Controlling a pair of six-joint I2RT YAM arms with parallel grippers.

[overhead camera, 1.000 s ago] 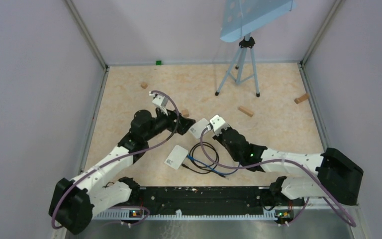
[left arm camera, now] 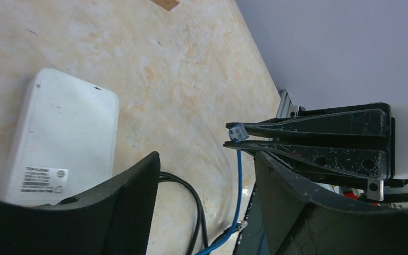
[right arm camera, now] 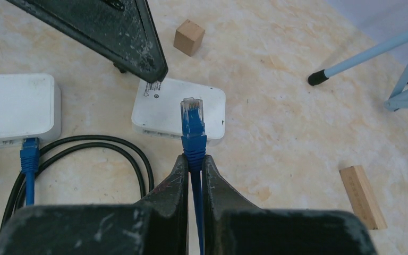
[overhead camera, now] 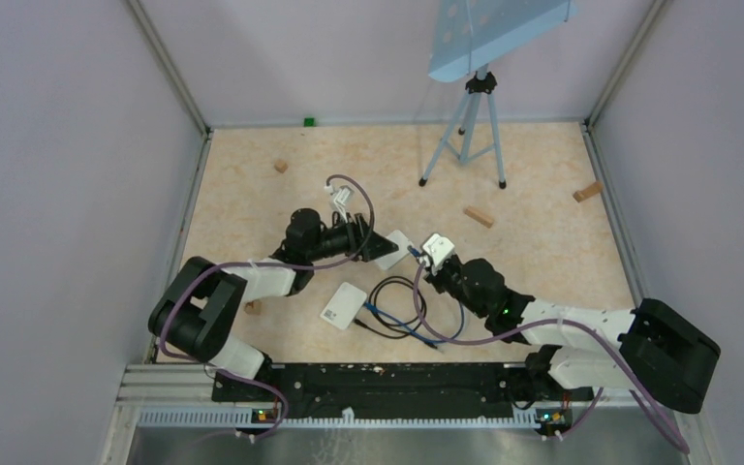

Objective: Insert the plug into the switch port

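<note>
A blue network plug [right arm camera: 193, 125] points away from my right gripper, which is shut on it with the cable trailing below. In the left wrist view the plug [left arm camera: 238, 133] shows between the right fingertips, held above the table. The white switch box [right arm camera: 180, 109] lies flat beyond the plug in the right wrist view, apart from it. My left gripper is part open, nothing between its fingers, and the switch [left arm camera: 64, 138] lies to its left in that view. From above, the left gripper [overhead camera: 387, 247] covers part of the switch [overhead camera: 394, 254].
A second white box [overhead camera: 343, 305] lies nearer the front, a blue plug [right arm camera: 30, 154] seated in it. Coiled black cable [overhead camera: 397, 300] lies beside it. Wood blocks [overhead camera: 479, 216] and a tripod [overhead camera: 470, 131] stand farther back, with open table between.
The left arm has come right and slightly nearer the front, its gripper now over part of the switch. The right gripper has shifted a little right and toward the front, still with the plug.
</note>
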